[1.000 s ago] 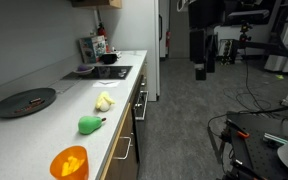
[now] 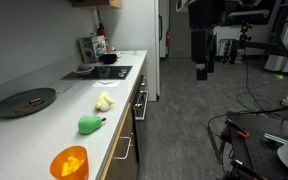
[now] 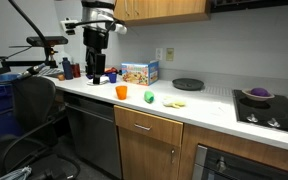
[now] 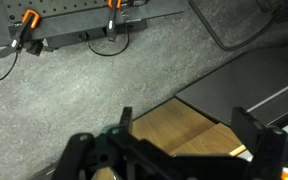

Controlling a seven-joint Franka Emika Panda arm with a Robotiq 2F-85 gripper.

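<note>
My gripper is open, its two dark fingers wide apart with only floor and cabinet front below them. In exterior view 1 the gripper hangs in the air over the floor, right of the counter and apart from everything on it. An orange bowl with yellow pieces inside stands on the white counter. Beyond the bowl lies a green object, perhaps a pepper or bottle. Something yellow rests farther along. A dark round pan sits near the wall.
A black cooktop with a purple item is at the counter's far end. Boxes stand by the wall. Wooden drawers face the open floor. Cables cross the floor near the arm's base.
</note>
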